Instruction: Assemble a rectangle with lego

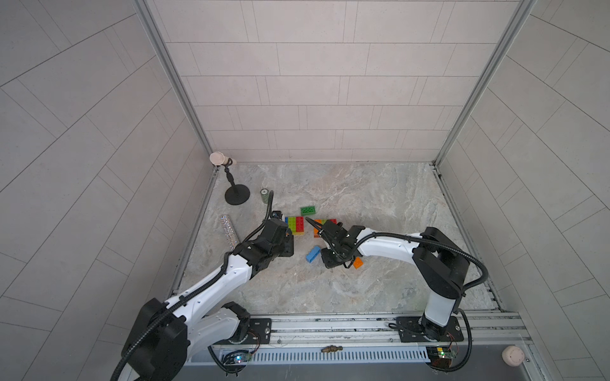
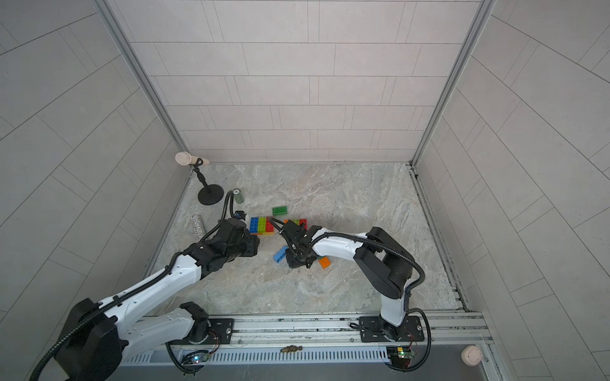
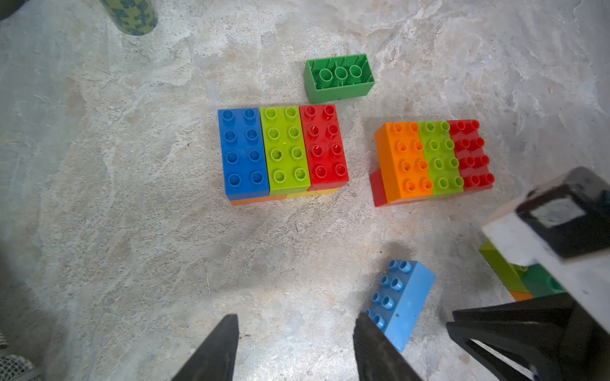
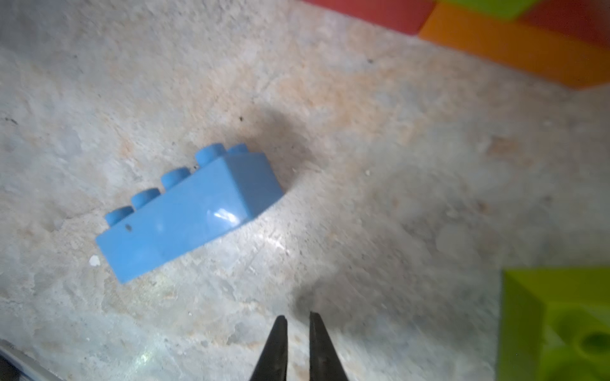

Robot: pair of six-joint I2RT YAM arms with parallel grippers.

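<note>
In the left wrist view, one stack [image 3: 276, 152] has blue, lime and red bricks on top of orange and yellow ones. Right of it, a second stack [image 3: 438, 158] carries orange, lime and red over a red base. A light blue brick [image 3: 400, 301] lies on its side in front, studs sideways. My left gripper is open and empty, left of that brick. My right gripper hangs over bare table beside the blue brick; its fingers are nearly together, with nothing visible in the slim gap.
A green brick [image 3: 340, 77] lies studs-down behind the stacks. Lime [image 4: 565, 317] and orange [image 2: 324, 261] bricks sit close by the right gripper, partly hidden by its arm. A can [image 1: 264, 195] and a black stand [image 1: 237, 194] occupy the back left. Free table lies in front.
</note>
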